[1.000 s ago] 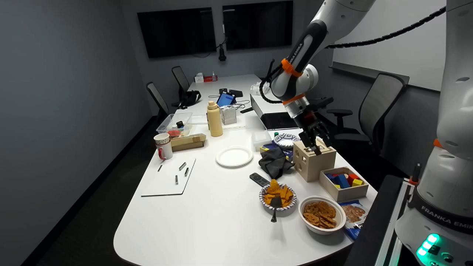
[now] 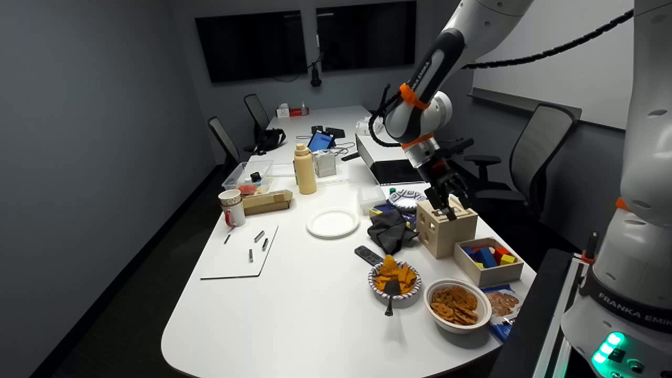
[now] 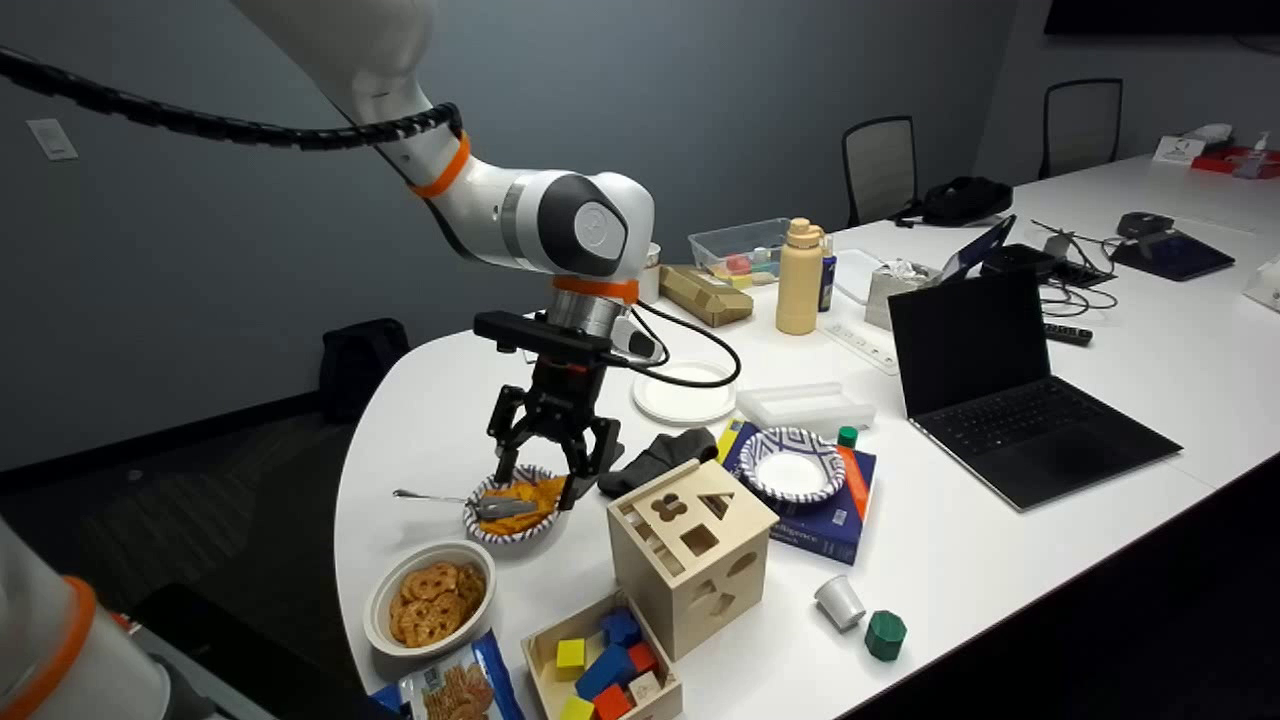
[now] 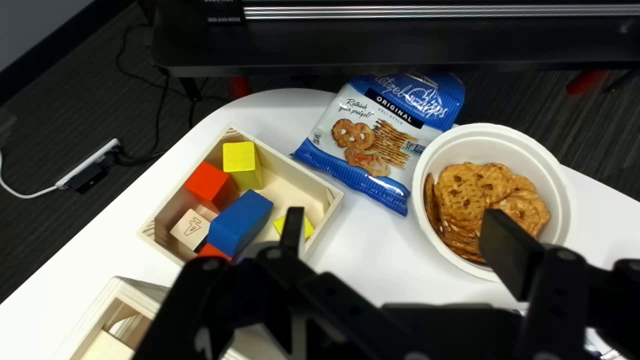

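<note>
My gripper [image 3: 536, 490] is open and empty, its fingers spread above the table. In the wrist view its fingertips frame bare table between the block tray [image 4: 315, 174] and a white bowl of pretzel crisps [image 4: 492, 198]. The tray holds red, blue, yellow and plain wooden blocks. Beside it stands a wooden shape-sorter box [image 3: 696, 564] with cut-out holes in its top and side. A patterned bowl of orange chips [image 2: 395, 280] has a dark-headed spoon [image 2: 391, 289] lying across it. A blue pretzel bag [image 4: 378, 138] lies between tray and white bowl.
A dark cloth [image 2: 391, 232], a remote [image 2: 368, 255] and a book [image 3: 828, 522] bearing a patterned bowl [image 3: 792, 466] lie near the box. A white plate [image 2: 332, 223] and a tan bottle [image 2: 305, 169] stand farther back. The front left tabletop is clear.
</note>
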